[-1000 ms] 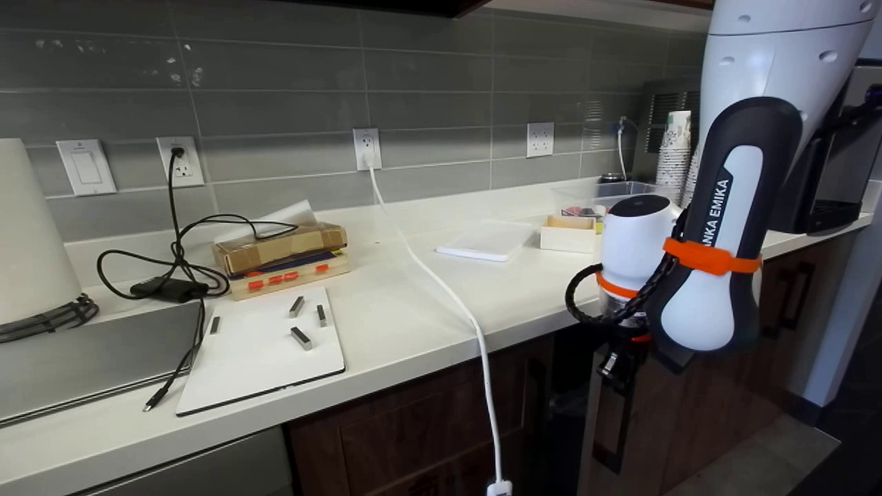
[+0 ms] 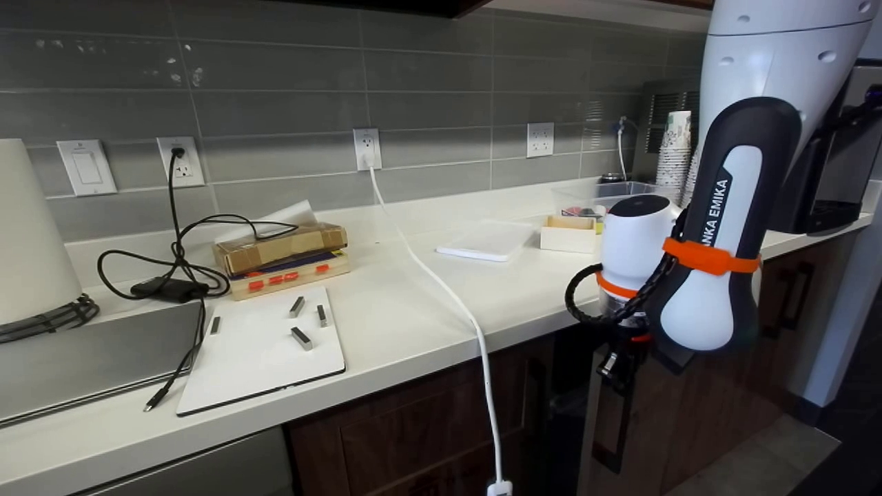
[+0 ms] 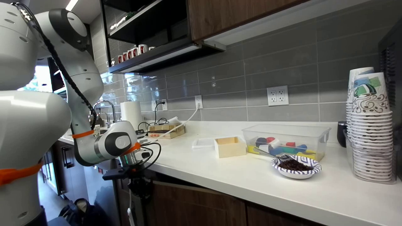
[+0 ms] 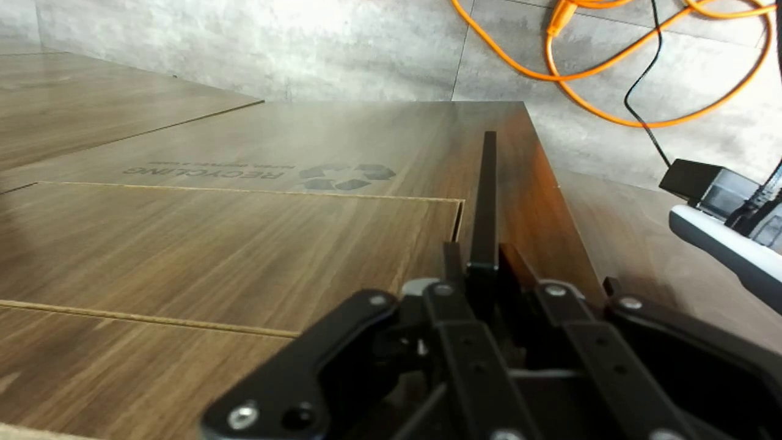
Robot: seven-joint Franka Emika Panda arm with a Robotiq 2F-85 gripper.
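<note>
In the wrist view a long black bar handle [image 4: 485, 198] runs along the edge of a brown wooden cabinet door [image 4: 539, 168]. My gripper is shut on that handle near its closer end, one finger on either side of it. From the first exterior view, the door stands out from the cabinet front, with the handle [image 2: 610, 438] hanging below my gripper [image 2: 624, 364]. The second exterior view shows the gripper [image 3: 137, 188] dark and blurred below the counter edge, so its fingers cannot be made out there.
The white counter [image 3: 226, 169] lies above the door. A white cable [image 2: 488, 397] hangs over its front edge, left of the arm. On the floor is an orange cord [image 4: 579, 77]. Brown panels [image 4: 220, 256], one marked RECYCLING, lie left of the handle in the wrist view.
</note>
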